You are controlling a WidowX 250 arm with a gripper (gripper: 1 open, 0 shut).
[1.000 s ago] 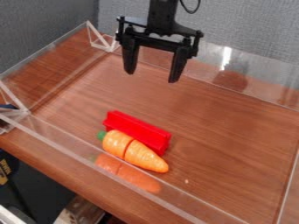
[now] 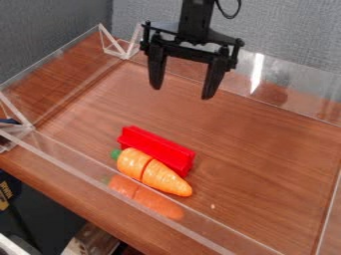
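Note:
My black gripper (image 2: pixel 182 82) hangs high over the back middle of the wooden surface, its two fingers wide apart with nothing between them. Well in front of it lie a red block (image 2: pixel 160 146), long and lying flat, and a toy carrot (image 2: pixel 155 174), orange with a green tip, just in front of the block on its near side. The gripper touches neither.
A clear acrylic wall (image 2: pixel 290 85) runs along the back of the wooden surface (image 2: pixel 253 159), with more along the left and front edges. The middle and right of the surface are clear. A dark area lies beyond the front left edge.
The gripper has shifted slightly to the right since one second ago, with a small dip and rise on the way. The block and carrot have not moved.

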